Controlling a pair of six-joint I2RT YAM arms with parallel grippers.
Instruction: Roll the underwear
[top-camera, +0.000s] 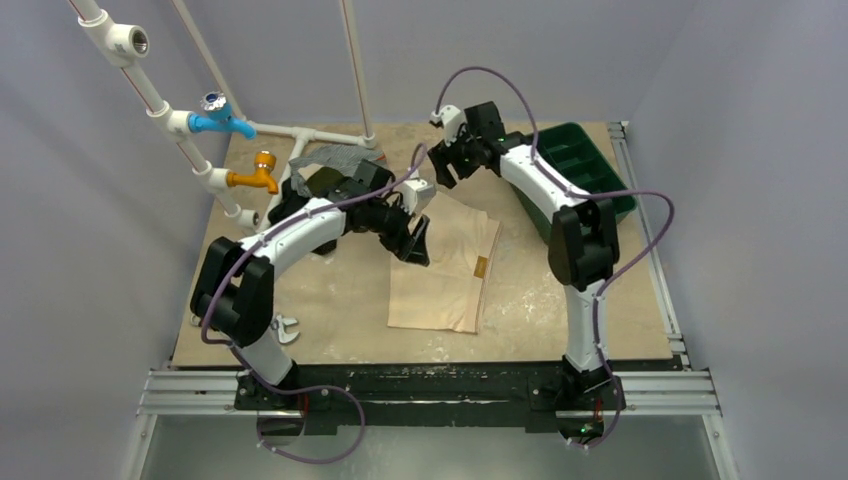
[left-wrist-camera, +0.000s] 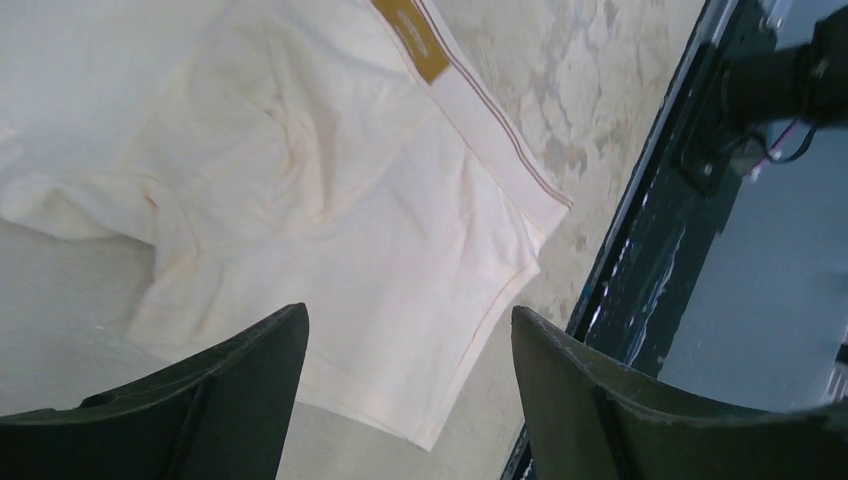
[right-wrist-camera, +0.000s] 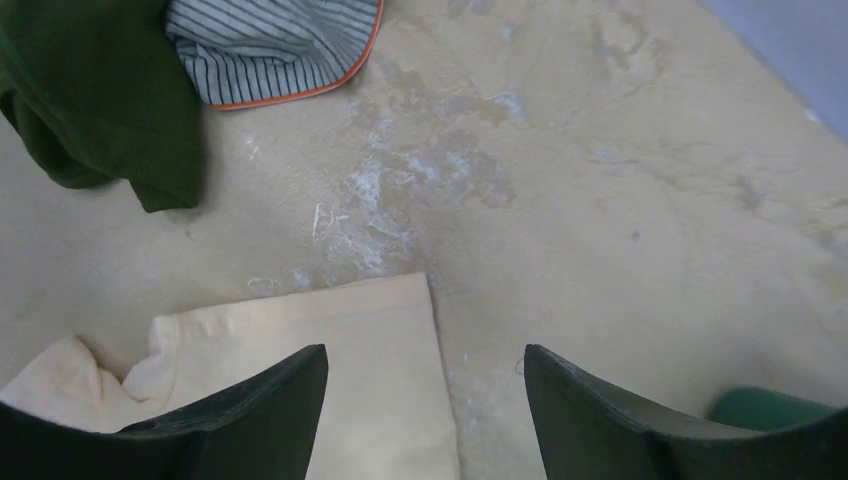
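Observation:
The underwear is a pale peach cloth, spread on the table with a brown label along its right edge. In the left wrist view the cloth shows folds and creases on its left side. Over its left middle hovers my left gripper, its fingers apart with nothing held. Beyond the far end of the cloth, my right gripper is open and empty. The right wrist view shows a straight far edge and corner of the cloth lying flat, with a bunched bit at the left.
A green divided bin stands at the back right, close to the right arm. Dark green and striped garments lie at the back left beside white pipes. A metal tool rests at the front left.

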